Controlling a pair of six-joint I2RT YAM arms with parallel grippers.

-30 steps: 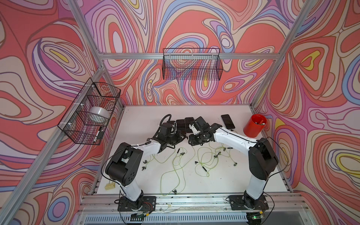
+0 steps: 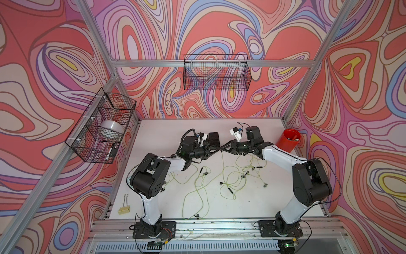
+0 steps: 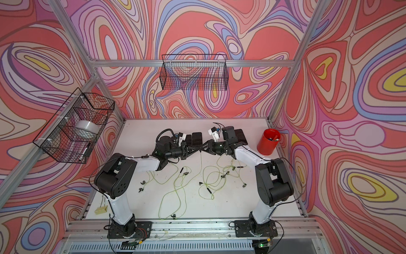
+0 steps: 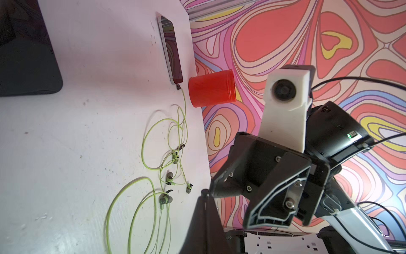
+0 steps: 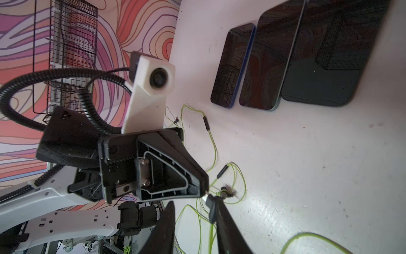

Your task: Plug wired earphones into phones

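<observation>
My left gripper and my right gripper meet tip to tip above the table. Between them is an earphone plug (image 5: 212, 208), its green cable (image 5: 211, 239) hanging down. The plug's metal end meets the left fingertips (image 5: 204, 188), which are closed together on it. My right fingers (image 5: 230, 235) stand apart on either side of the plug body; whether they touch it I cannot tell. Three dark phones, one blue-edged (image 5: 233, 65), one in the middle (image 5: 270, 59) and one larger (image 5: 329, 59), lie side by side. Another phone (image 4: 171, 50) has a plug (image 4: 178, 86) at its end.
Green earphone cables (image 2: 198, 192) with dark buds lie tangled over the front of the table. A red cup (image 2: 288, 140) stands at the right edge. Behind the phones, the back of the table is bare. Wire baskets (image 2: 102, 127) hang on the left wall.
Both grippers have shifted right and toward the back. The right arm has turned, and it now covers the right-hand phone in the top left view. The cable now hangs from where the grippers meet.
</observation>
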